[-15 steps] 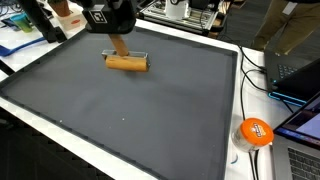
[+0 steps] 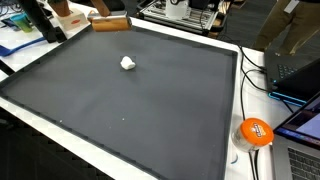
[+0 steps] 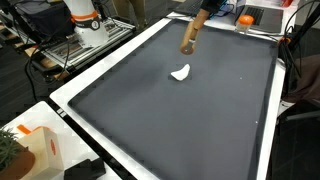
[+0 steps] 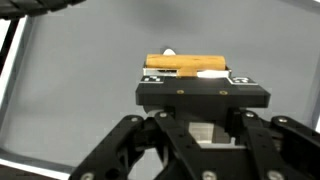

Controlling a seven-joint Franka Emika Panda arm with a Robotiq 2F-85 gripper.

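A wooden cylinder (image 2: 110, 24) hangs at the upper left of exterior view 1, above the dark tabletop, with my gripper (image 2: 101, 13) shut on it. Exterior view 2 shows the same cylinder (image 3: 188, 43) end-on, tilted, near the far side of the table. In the wrist view the cylinder (image 4: 160, 61) lies crosswise just beyond the fingers of my gripper. A small white piece (image 2: 127, 62) rests on the tabletop, apart from the cylinder; exterior view 2 has this white piece (image 3: 180, 73) in front of the cylinder. Only its edge shows past the cylinder in the wrist view.
The dark grey tabletop (image 2: 150, 110) is otherwise bare, with wide free room. An orange-topped round object (image 2: 254, 134) stands beyond its right edge, close to laptops (image 2: 293, 80). Cables lie along that side.
My gripper has carried the cylinder left and toward the top of exterior view 1. The white piece, hidden behind the cylinder a second ago, now shows in full.
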